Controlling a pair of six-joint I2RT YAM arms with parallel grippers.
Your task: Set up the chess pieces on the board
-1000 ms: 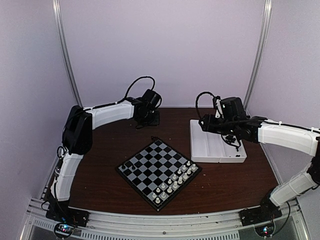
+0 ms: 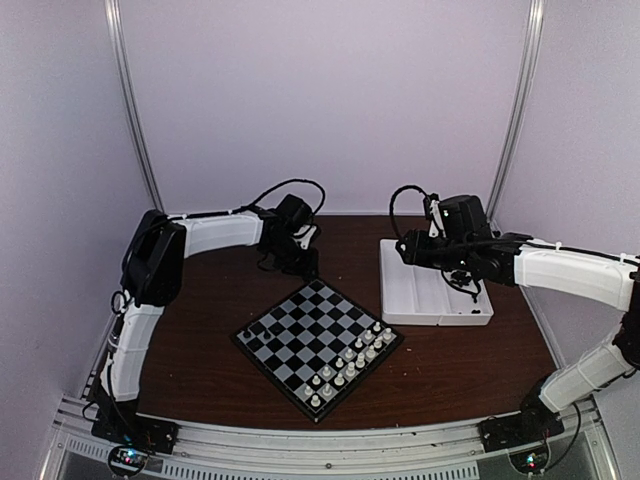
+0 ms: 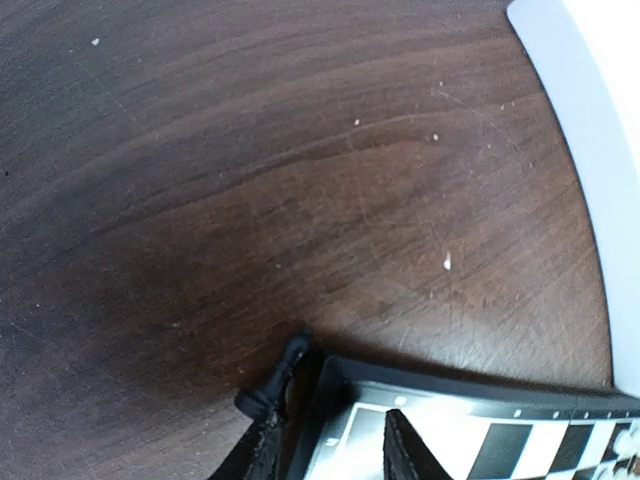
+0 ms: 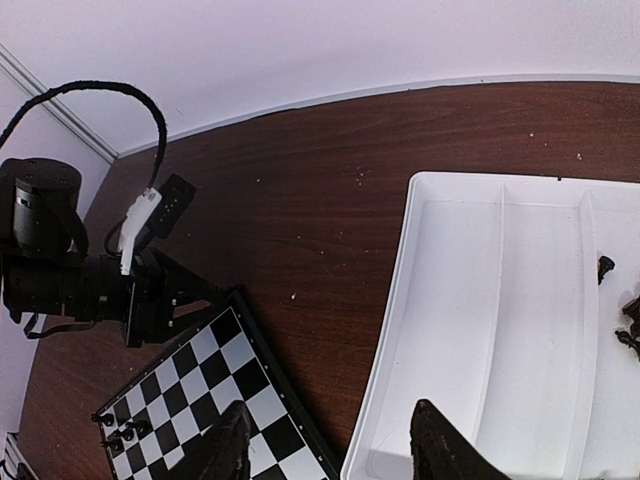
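The chessboard (image 2: 300, 340) carries white pieces (image 2: 350, 365) along its lower right side and a few black pieces (image 2: 258, 333) at the left. A black piece (image 3: 275, 380) lies on its side on the wood beside the board's far corner. Just above it is my left gripper, open, fingertips apart with nothing seen held. My right gripper hangs open over the near left part of the white tray (image 4: 540, 300) and the board's edge. More black pieces (image 4: 627, 338) lie in the tray's right compartment.
The tray stands to the right of the board. Bare table (image 2: 220, 290) surrounds the board at left and back. My left arm's wrist is near the board's back corner in the right wrist view.
My left gripper has moved down and toward the viewer, to the board's far corner by the lying piece. The right arm shows no visible change.
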